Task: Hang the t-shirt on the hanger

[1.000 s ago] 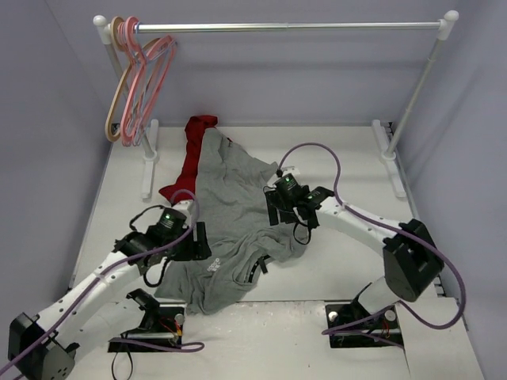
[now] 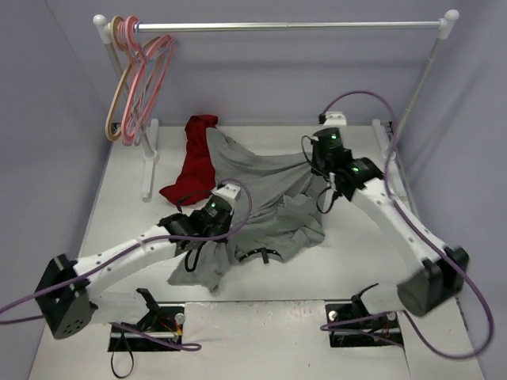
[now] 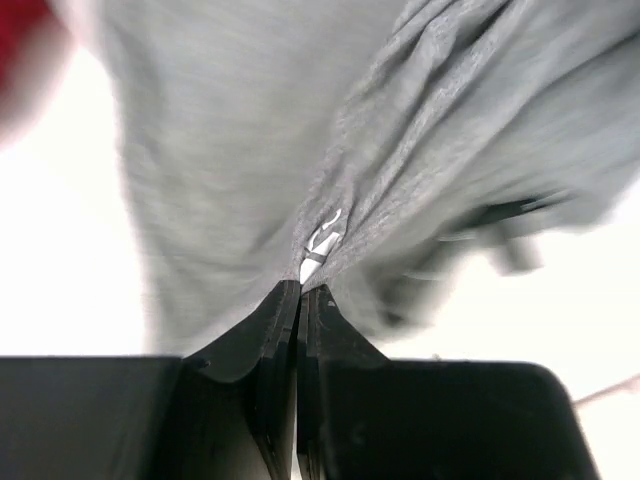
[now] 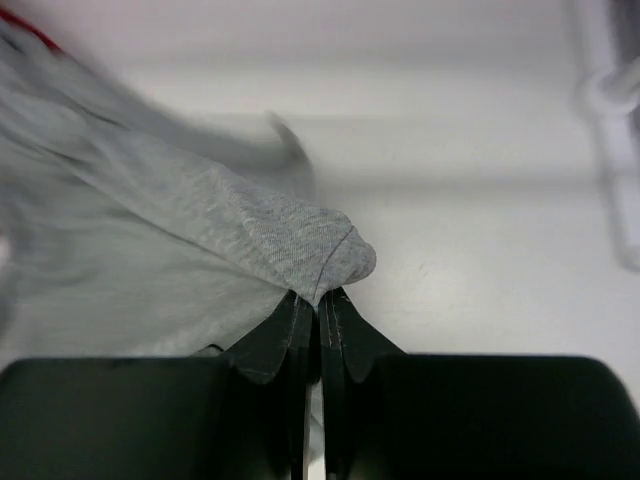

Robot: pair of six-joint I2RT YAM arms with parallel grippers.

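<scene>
The grey t-shirt (image 2: pixel 265 198) is stretched across the middle of the table, bunched toward the front. My left gripper is shut on a gathered fold of it with a bit of white print, low at the shirt's front left. My right gripper is shut on a folded edge of the shirt (image 4: pixel 230 240), raised at the back right in the top view. Pink and tan hangers (image 2: pixel 146 87) hang at the left end of the rail (image 2: pixel 285 25).
A red cloth (image 2: pixel 186 166) lies beside the shirt at the back left. The rack's feet (image 2: pixel 149 170) stand on both sides. Bare table shows left and right of the shirt.
My right gripper has risen and moved right and back, pulling the shirt with it. My left gripper has moved right and shut on the cloth, and the shirt's front part has shifted.
</scene>
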